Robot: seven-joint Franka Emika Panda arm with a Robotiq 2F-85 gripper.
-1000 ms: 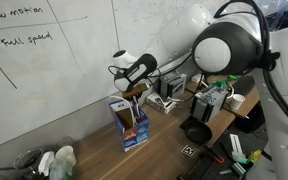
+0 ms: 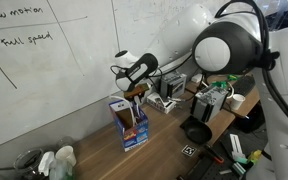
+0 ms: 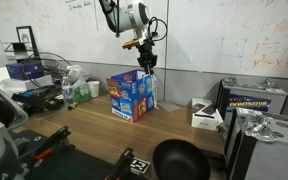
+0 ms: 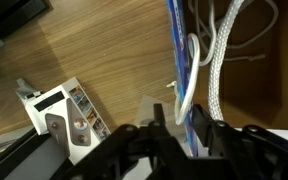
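A blue and red printed bag or box (image 3: 128, 101) stands upright on the wooden table, its top open in exterior view 1. Above its top edge is my gripper (image 2: 134, 95), pointing down; small and dark there, its fingers are hard to make out. From the wrist, the blue rim (image 4: 178, 40) runs down the picture into my gripper. A white cord (image 4: 190, 80) loops over this rim and passes down between the dark fingers, which stand apart. Whether they touch the cord or rim cannot be told.
A black pan (image 3: 181, 160) is near the front of the table. Silver toasters (image 3: 256, 140) stand to its right. A white box-like device (image 3: 206, 116) sits near the wall. Bottles (image 3: 68, 93) and other items are at the left. Bare wood (image 3: 99, 140) lies in front of the bag.
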